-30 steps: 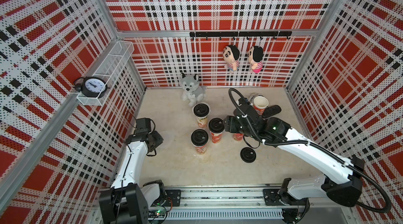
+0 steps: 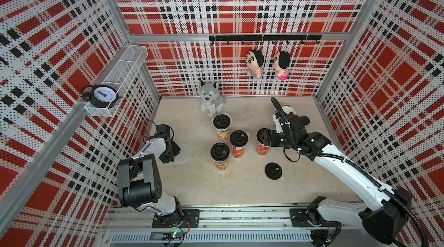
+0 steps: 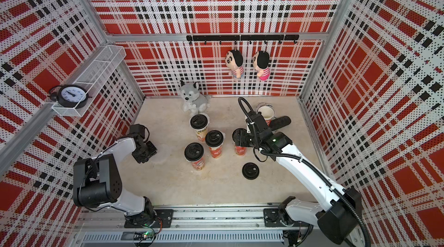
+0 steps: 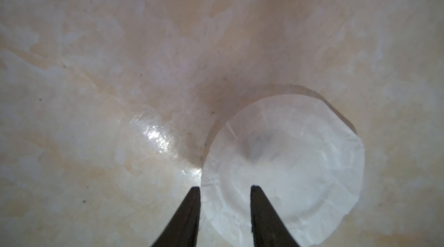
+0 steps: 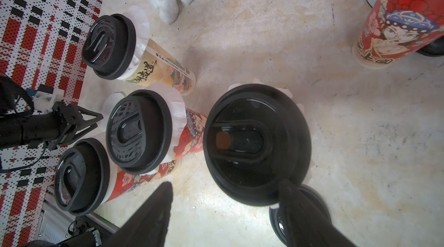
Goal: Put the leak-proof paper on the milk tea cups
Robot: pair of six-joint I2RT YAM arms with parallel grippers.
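Note:
A round white paper lies on the tabletop at the left. My left gripper is over its edge, open, nothing visibly held. Four lidded milk tea cups stand mid-table: a yellow one, two red ones, and a rightmost one beneath my open right gripper. White paper shows under several lids. An uncapped red cup stands at the back right, largely behind the right arm in the top left view.
A loose black lid lies at the front right. A grey plush husky sits at the back, a dark oblong object at the back right. The front middle of the table is clear.
My left arm has shifted and changed its bend over the paper. My right gripper has moved rightward, away from the middle cup. The cups have not visibly moved.

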